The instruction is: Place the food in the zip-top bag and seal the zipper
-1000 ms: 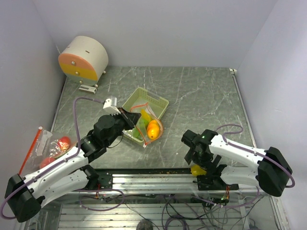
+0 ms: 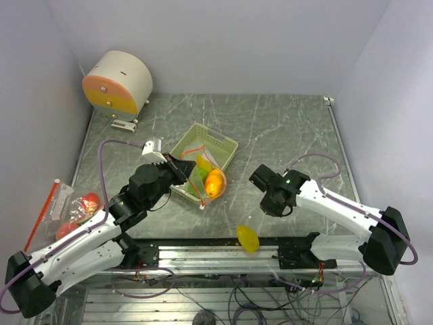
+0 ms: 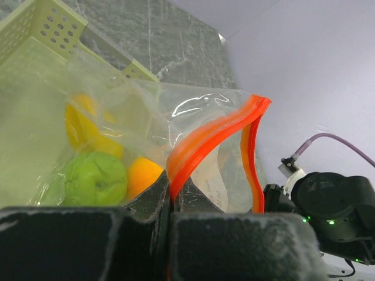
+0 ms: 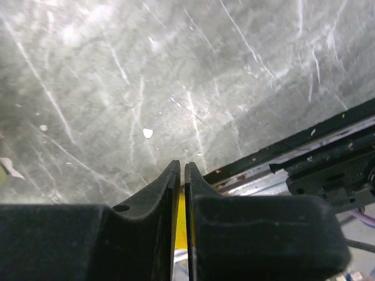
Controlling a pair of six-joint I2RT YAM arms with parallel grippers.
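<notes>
My left gripper is shut on the orange zipper edge (image 3: 220, 132) of the clear zip top bag (image 3: 181, 105). The bag's mouth stands open over the green basket (image 2: 218, 145). Inside the bag are a green pepper-like food (image 3: 96, 178), an orange food (image 2: 213, 185) and a curved yellow food (image 3: 88, 129). Another yellow food (image 2: 247, 238) lies at the table's front edge, apart from my right gripper. The right fingers stand almost together; yellow shows through their narrow gap, beyond the tips, and nothing is seen gripped.
A filled bag with a red-orange zipper (image 2: 42, 215) lies at the far left. A rounded white, orange and yellow box (image 2: 116, 84) stands at the back left. Past the front edge are metal rails (image 2: 196, 257) and cables. The table's right half is clear.
The right gripper has moved up and left from the front edge. The yellow food, earlier at its fingertips, now lies farther left and apart. My left arm has barely moved.
</notes>
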